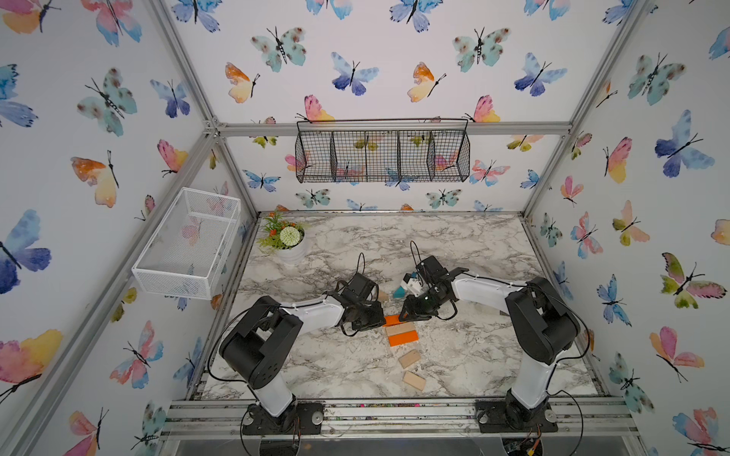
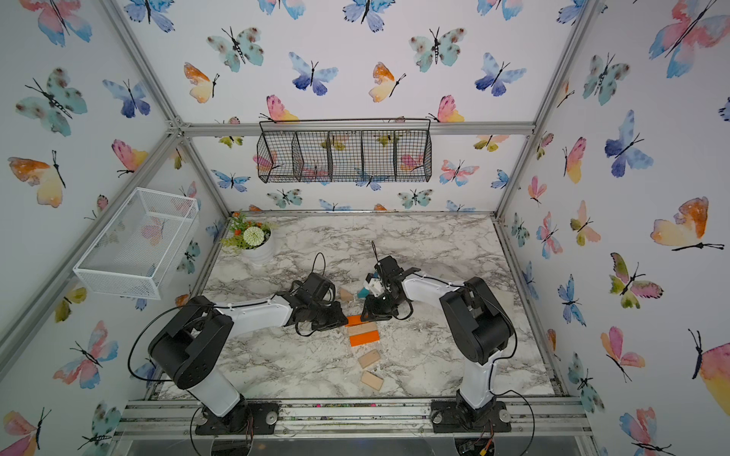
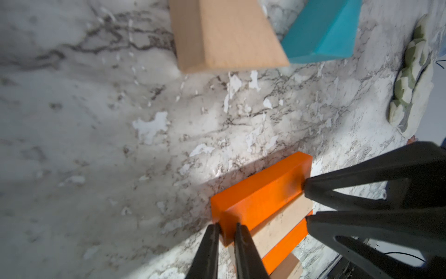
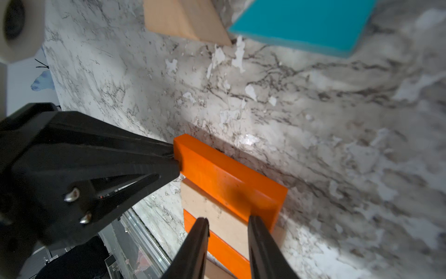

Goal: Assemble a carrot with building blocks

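Note:
Far and near orange blocks [image 3: 269, 190] [image 1: 403, 339] lie on the marble table with a wooden block [image 3: 283, 220] between them, forming a stack of bands. My left gripper is at the far orange block's left end, its fingers slightly apart. At the opposite end is my right gripper, with a wider gap between its fingers. Both sets of fingertips are at or very close to the block's ends; exact contact is hard to tell. A wooden wedge-shaped block [image 3: 227, 41] and a teal block [image 4: 311, 23] lie beyond the row.
Two more wooden blocks [image 1: 410, 358] [image 1: 414, 380] lie nearer the table's front edge. A potted plant [image 1: 289, 243] stands at the back left. A white basket [image 1: 186, 247] and a wire rack [image 1: 382, 155] hang on the walls. The back of the table is clear except for the potted plant.

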